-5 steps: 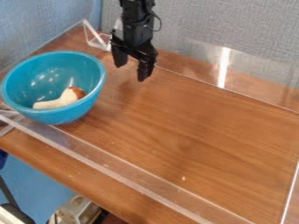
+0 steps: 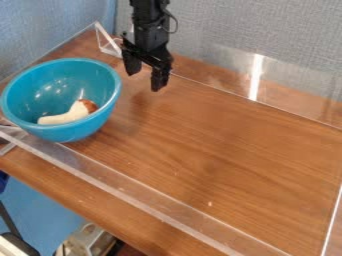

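Observation:
A black robot gripper (image 2: 146, 65) hangs down from the top centre, open, above the wooden table just right of and behind a turquoise bowl (image 2: 35, 85). Inside the bowl lie a cream-coloured elongated item (image 2: 60, 116) and a small orange-brown item (image 2: 87, 105), partly behind it. Nothing shows between the gripper's fingers.
The wooden table (image 2: 227, 160) is clear across its middle and right. Clear plastic edging runs along its sides. Grey textured walls stand behind, and some equipment (image 2: 87, 240) sits below the table at the lower left.
The gripper has moved slightly left and up compared with a second ago. The bowl and its contents look unchanged.

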